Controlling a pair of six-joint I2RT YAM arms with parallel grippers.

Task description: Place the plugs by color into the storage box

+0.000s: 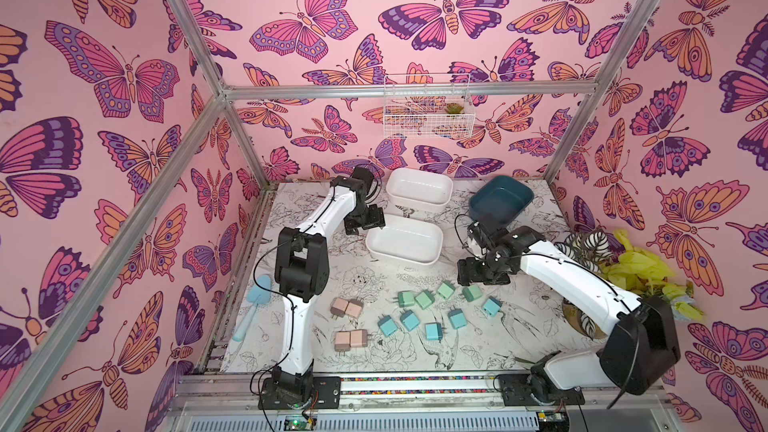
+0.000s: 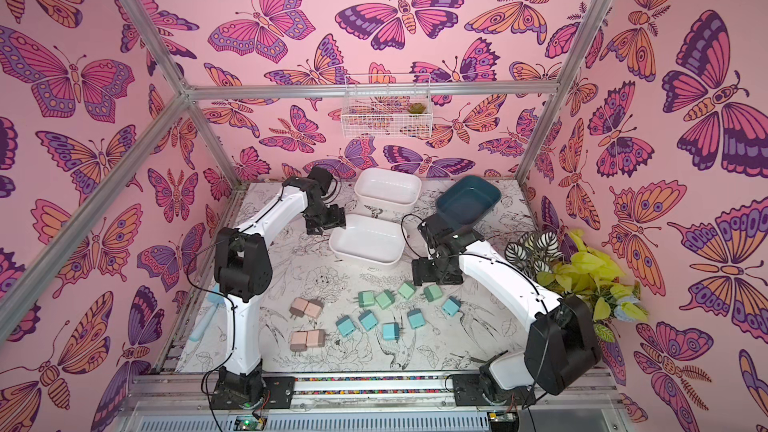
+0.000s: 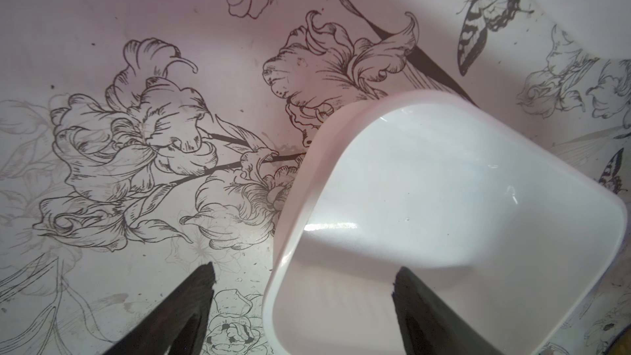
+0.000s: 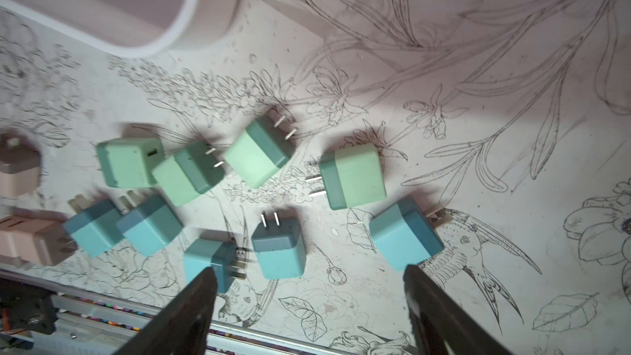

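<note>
Several green plugs point(image 4: 358, 177) and several blue plugs point(image 4: 279, 246) lie loose on the table, and pink plugs point(image 1: 350, 341) lie in two pairs to their left. Behind them sits a white box point(image 1: 404, 240), empty; a second white box point(image 1: 419, 189) and a dark teal box point(image 1: 501, 198) stand farther back. My left gripper point(image 1: 365, 225) hovers at the left end of the front white box point(image 3: 368, 236), its fingers point(image 3: 187, 312) apart and nothing between them. Open and empty, my right gripper point(image 1: 484, 275) hangs above the table behind the green and blue plugs, right of the front box.
A leafy plant point(image 1: 648, 276) stands at the right edge, close to the right arm. On the left edge lies a light blue long-handled tool point(image 1: 254, 296). A wire basket point(image 1: 429, 116) hangs on the back wall. Bare table surrounds the plugs.
</note>
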